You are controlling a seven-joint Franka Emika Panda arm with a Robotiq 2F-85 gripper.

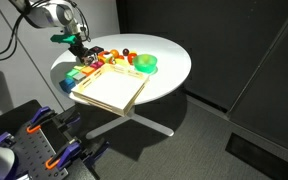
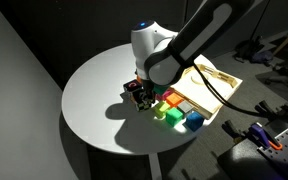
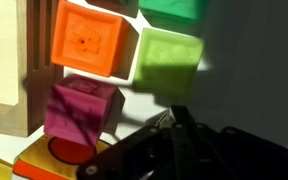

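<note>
In the wrist view my gripper is shut beside the blocks, its dark fingers close to the near edge of a yellow-green block. No object shows clearly between the fingertips; a small pale patch by them is too dim to name. An orange block and a magenta block sit to the left of the gripper. A dark green block is cut off by the top of the view. From the second exterior side, the gripper is low over the white table, at the end of the block cluster.
A shallow wooden box lies beside the blocks, its wall near the orange one. Beyond it stands a green bowl. Small round items and toys lie behind the box. Much of the white table is bare.
</note>
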